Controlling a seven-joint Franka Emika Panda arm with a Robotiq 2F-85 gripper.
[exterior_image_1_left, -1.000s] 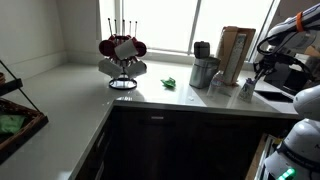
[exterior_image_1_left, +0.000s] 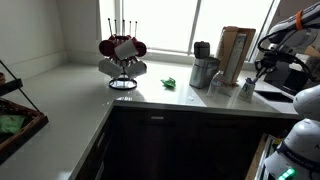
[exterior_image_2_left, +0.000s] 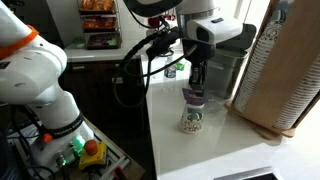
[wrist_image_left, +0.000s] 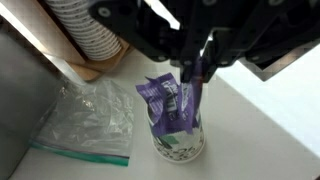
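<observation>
A purple packet (wrist_image_left: 172, 103) stands half inside a white patterned cup (wrist_image_left: 181, 146) in the wrist view. My gripper is above the cup, shut on the packet's upper end. In the second exterior view the packet (exterior_image_2_left: 193, 97) shows just below my dark gripper (exterior_image_2_left: 195, 86), and the cup (exterior_image_2_left: 191, 121) stands upright on the counter beneath. From the first exterior view, the cup (exterior_image_1_left: 246, 91) is small at the right end of the counter. The packet's lower end is hidden within the cup.
A clear plastic bag (wrist_image_left: 88, 118) lies beside the cup. Nearby stand a stack of cups (wrist_image_left: 86, 28), a grey bin (exterior_image_1_left: 204, 73) and a tall brown dispenser (exterior_image_1_left: 235, 50). Further left are a green cloth (exterior_image_1_left: 168, 83) and a mug rack (exterior_image_1_left: 123, 82). The counter's left part has a dark rack of produce on it.
</observation>
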